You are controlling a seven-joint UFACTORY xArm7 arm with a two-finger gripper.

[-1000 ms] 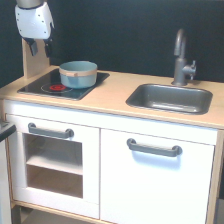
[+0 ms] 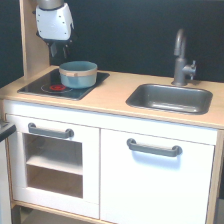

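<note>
A blue-grey pot (image 2: 78, 76) with a pale inside sits upright on the right part of the black stovetop (image 2: 40, 84). My gripper (image 2: 60, 52) hangs above and behind the stove at upper left, its white hand over dark fingers. Higher than the pot and a little left of it in the picture, it appears clear of the pot. The fingers are small and dark against the dark wall, so their spacing is unclear.
On the right stand a sink (image 2: 170, 98) and a grey faucet (image 2: 181, 60). The wooden counter (image 2: 113, 90) between stove and sink is bare. Below are an oven door (image 2: 54, 206) and a white cabinet door (image 2: 150, 185). A wooden post (image 2: 34, 45) rises at the left.
My gripper has moved right and slightly lower in the picture, from in front of the wooden post toward the pot. The pot has stayed where it was.
</note>
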